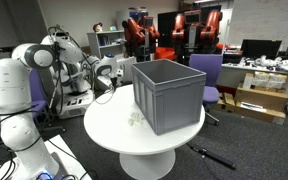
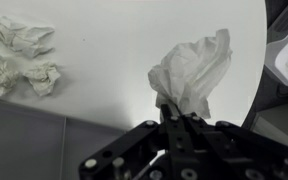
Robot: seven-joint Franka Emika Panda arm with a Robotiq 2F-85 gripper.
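A crumpled white tissue (image 2: 196, 68) sticks out from the tips of my gripper, which is shut on its lower end. More crumpled tissues (image 2: 19, 36) lie on the white table at the left of the wrist view. In the exterior view, those loose tissues (image 1: 136, 118) rest beside the grey bin (image 1: 174, 112). My gripper (image 1: 111, 88) is above the table's far left side there, away from the bin. The held tissue is hard to make out against the white background in that view.
The tall grey open-topped bin stands on the right half of the round white table. Its grey side fills the wrist view's lower left. A purple chair (image 1: 206, 68) is behind the table, and the table's front left is clear.
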